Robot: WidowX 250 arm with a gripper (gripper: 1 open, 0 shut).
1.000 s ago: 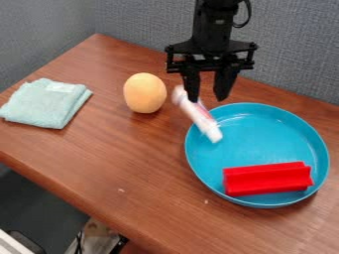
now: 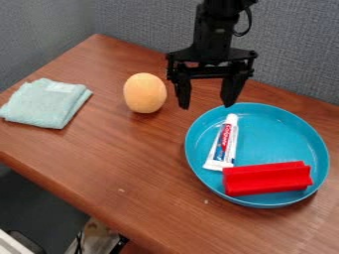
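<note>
My gripper [image 2: 205, 97] is open and empty above the table, its fingers pointing down over the back edge of the blue plate [image 2: 295, 137]. A white toothpaste tube [image 2: 223, 143] lies on the left part of the plate, and a red object [image 2: 268, 178] lies across the front of it. An orange egg-shaped object [image 2: 145, 92] rests on the table left of my gripper.
A folded pale-green cloth [image 2: 46, 103] lies at the table's left. The wooden table [image 2: 130, 179] is clear in the front middle. A grey partition stands behind, and the table's edge runs along the lower left.
About a second ago the tube was tilted and blurred beneath my gripper; it now lies on the plate. Over the last second my gripper has shifted only slightly.
</note>
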